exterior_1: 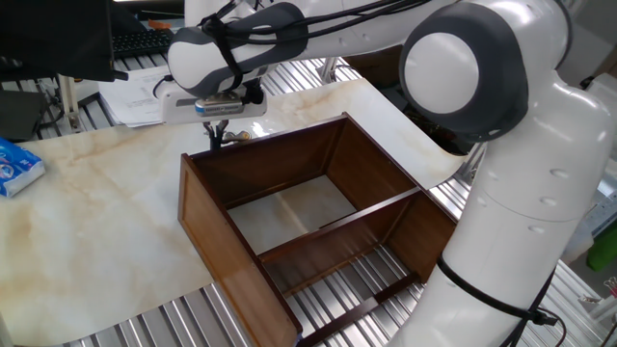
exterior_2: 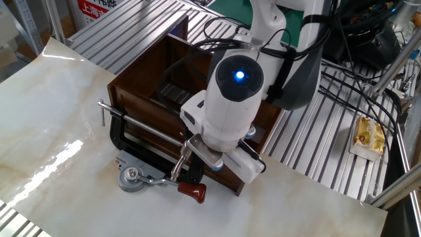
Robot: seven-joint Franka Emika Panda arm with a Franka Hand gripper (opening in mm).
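A brown wooden frame box (exterior_1: pixel 220 220) with a divider across it lies open side up. My gripper (exterior_1: pixel 215 145) points down just beyond its far panel in exterior view 1, the tips partly hidden by the panel's rim. In exterior view 2 the white hand (exterior_2: pixel 223 128) covers part of the box (exterior_2: pixel 146 125). There the fingers are down beside a black clamp (exterior_2: pixel 119 136) with a long metal rod and a reddish-brown handle (exterior_2: pixel 192 191), near that handle. Whether the fingers touch the clamp, or have anything between them, is unclear.
A blue packet (exterior_1: pixel 17 169) lies at the left on the marbled sheet (exterior_1: pixel 96 231). Papers (exterior_1: pixel 135 98) and a keyboard (exterior_1: pixel 142 42) are at the back. A yellow-and-white block (exterior_2: pixel 368 138) sits on the slatted metal table to the side. The sheet's front is bare.
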